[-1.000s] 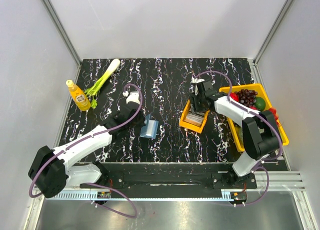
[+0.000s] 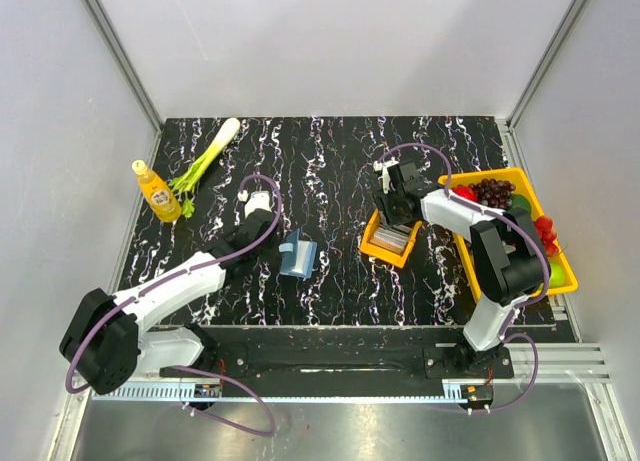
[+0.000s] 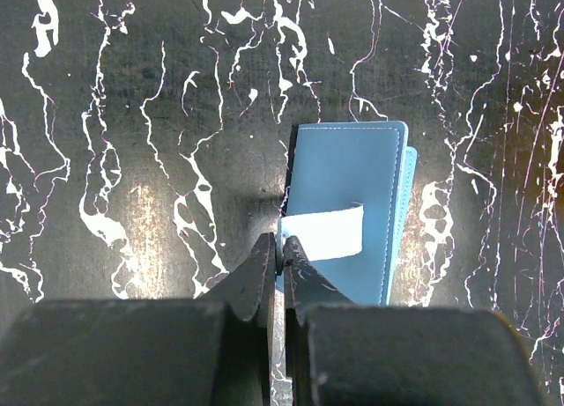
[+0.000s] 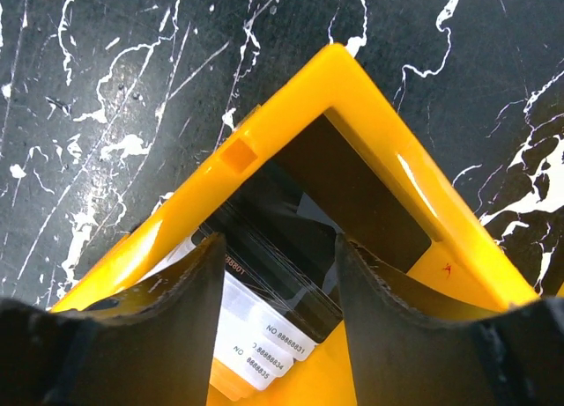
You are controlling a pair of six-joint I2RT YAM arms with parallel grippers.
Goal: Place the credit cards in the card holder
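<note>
A blue card holder (image 3: 342,173) stands partly open on the black marbled table, a white label showing on it. My left gripper is shut on the holder's near left cover edge. Inside a small yellow tray (image 4: 198,190), several cards (image 4: 264,322) lie fanned out, the uppermost black and silver, those beneath white with printed numbers. Over the tray my right gripper stands open, its two fingers on either side of the black card's edge region. Whether the fingertips touch any card cannot be told.
A large yellow crate (image 2: 560,266) of fruit stands at the right under my right arm. At the far left are a yellow bottle (image 2: 157,191) and a celery stalk (image 2: 208,161). The table's back middle is clear.
My left gripper has shifted slightly left, and the holder's upright cover has moved a little with it. The right gripper has shifted slightly left over the small tray.
</note>
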